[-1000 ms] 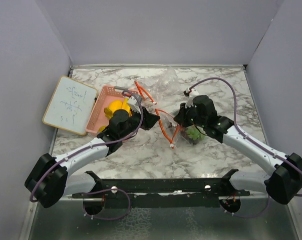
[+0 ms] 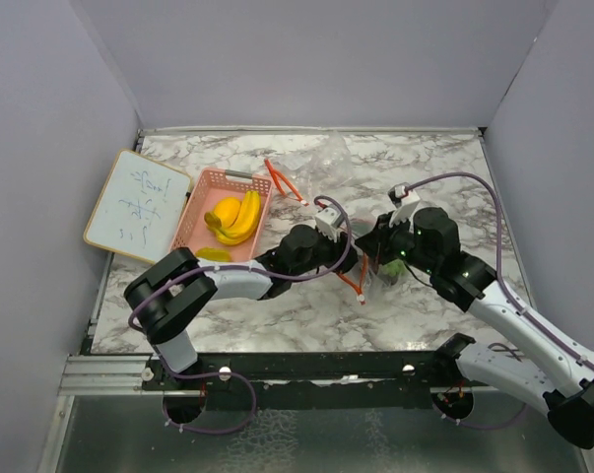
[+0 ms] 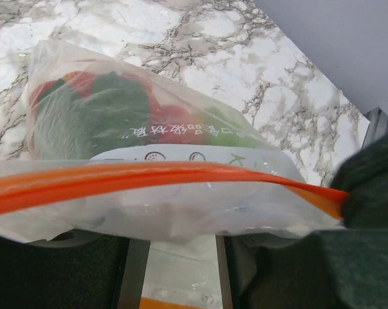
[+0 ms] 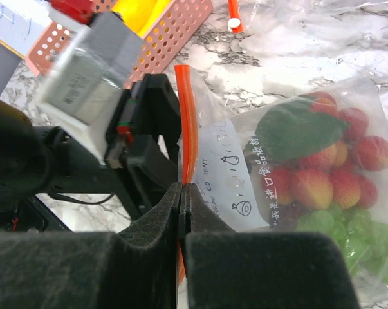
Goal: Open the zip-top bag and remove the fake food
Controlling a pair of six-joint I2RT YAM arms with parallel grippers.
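The zip top bag (image 4: 322,161) holds fake fruit and greens, red and green, seen through clear plastic with a printed label. My right gripper is shut, pinching the bag's orange zip strip (image 4: 188,122). My left gripper stands part open beside that strip at the bag's opening, clear plastic below and between its fingers; whether it touches the plastic is unclear. In the top view both grippers meet over the bag at the table's middle.
A pink basket (image 2: 188,227) with bananas and other yellow fruit sits left, beside a whiteboard (image 2: 129,207). An empty bag (image 2: 316,158) with orange strips lies at the back. The right side of the marble table is clear.
My left gripper has moved right toward the bag and the right gripper; the right one has shifted right, and the bag's orange strip has moved with them.
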